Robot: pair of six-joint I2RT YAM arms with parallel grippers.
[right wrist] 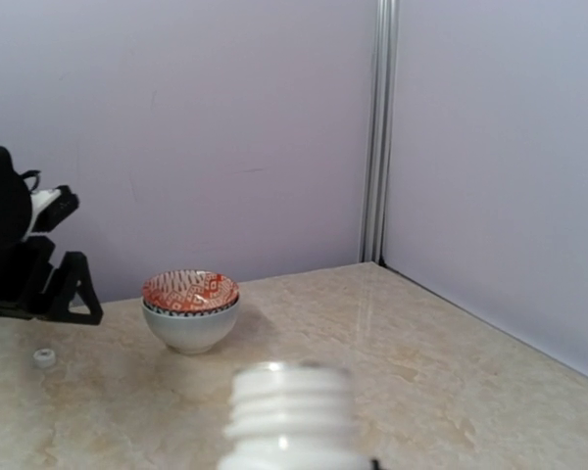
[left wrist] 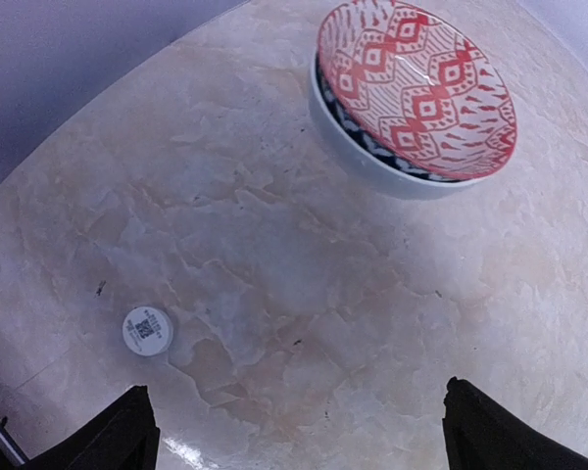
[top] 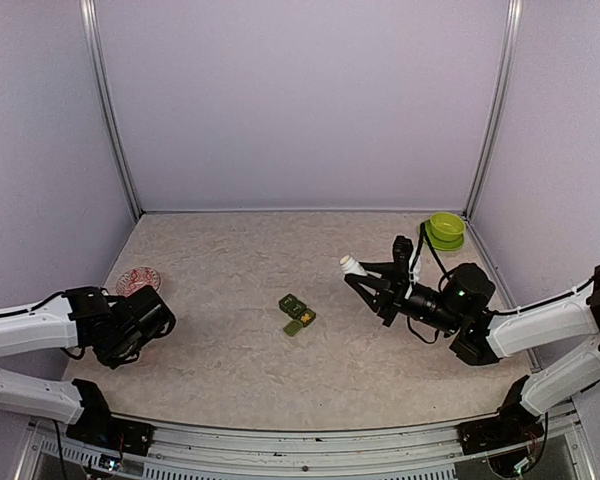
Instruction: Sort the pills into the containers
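Note:
My right gripper (top: pixel 365 279) is shut on a white bottle (top: pixel 352 266), held in the air; its uncapped threaded neck (right wrist: pixel 289 411) fills the bottom of the right wrist view. My left gripper stands open over the table at the left, nothing between its fingers. In the left wrist view a white cap (left wrist: pixel 147 331) lies on the table below it, apart from the stacked bowls (left wrist: pixel 416 98). Green containers (top: pixel 296 314) lie near the table's middle; I cannot make out any pills in them.
Green dishes (top: pixel 445 228) stand at the back right corner, and the patterned bowls (top: pixel 137 283) are at the left edge by the wall. The back middle and front middle of the table (top: pixel 240 370) are clear.

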